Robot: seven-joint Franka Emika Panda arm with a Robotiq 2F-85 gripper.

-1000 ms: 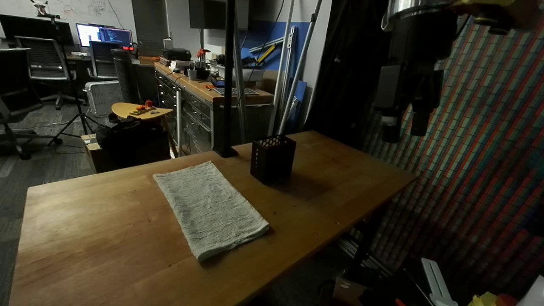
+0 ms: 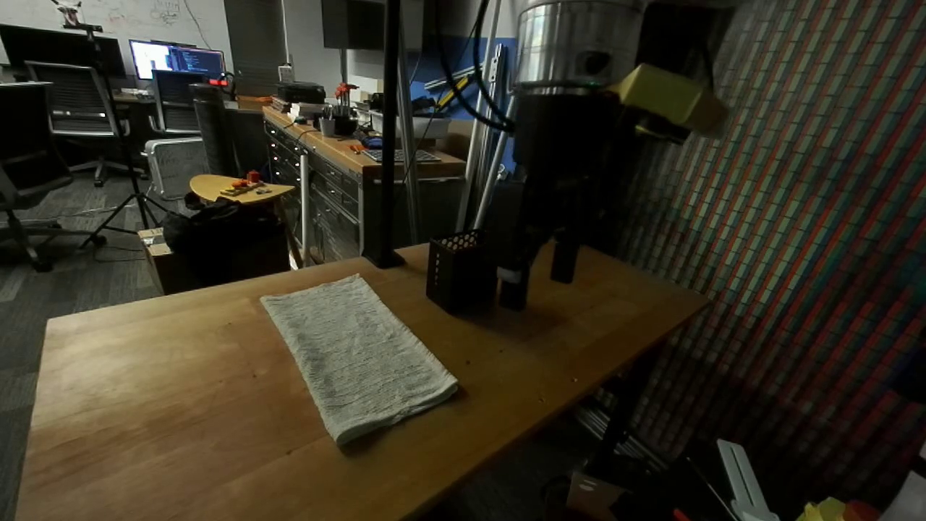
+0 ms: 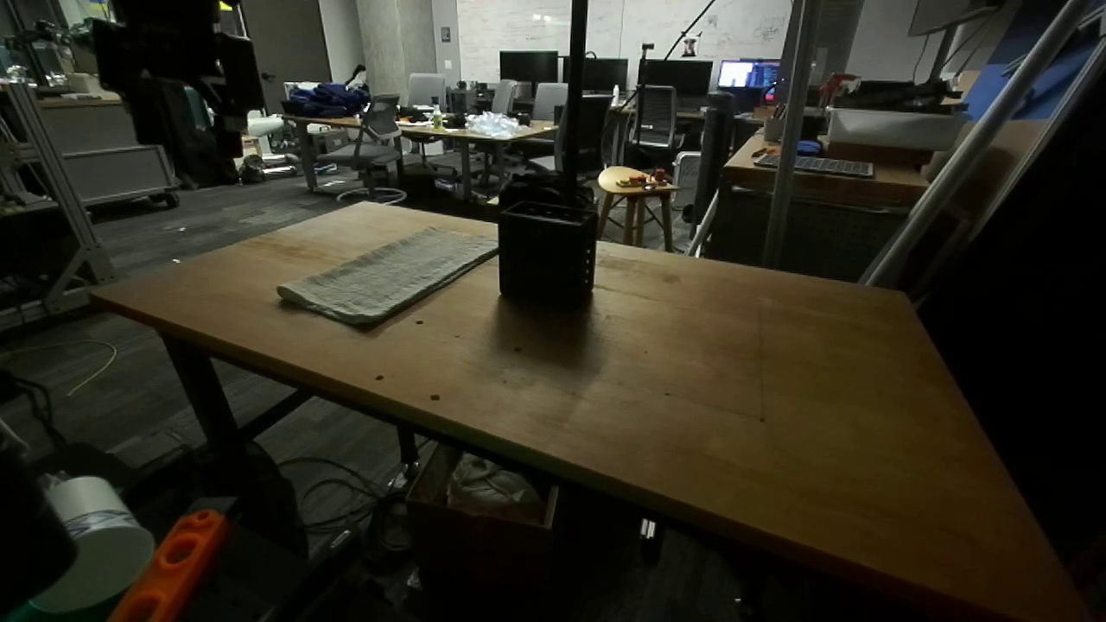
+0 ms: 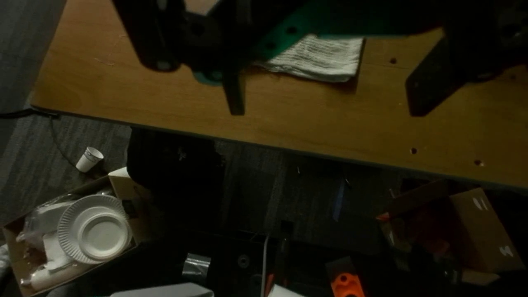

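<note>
A folded light-grey towel (image 2: pixel 360 356) lies flat on the wooden table. Beside it stands a black pen-holder-like box (image 2: pixel 453 276) with perforated sides, upright; exterior view 2 shows the same box (image 3: pixel 541 257) near the back edge. My gripper (image 2: pixel 538 283) hangs open in exterior view 1, its fingers appearing just right of the box and partly overlapping it. How far apart they are in depth I cannot tell. In the wrist view the gripper has its fingers wide apart, nothing between them, with part of the towel (image 4: pixel 321 62) showing behind. The box is not visible there.
The table (image 3: pixel 809 435) has wide bare room right of the box in exterior view 2. A black post (image 2: pixel 391 139) rises at the back edge. Below the table edge sit an open cardboard box (image 4: pixel 480 232) and a box with paper plates (image 4: pixel 101 235).
Towel and box have not moved.
</note>
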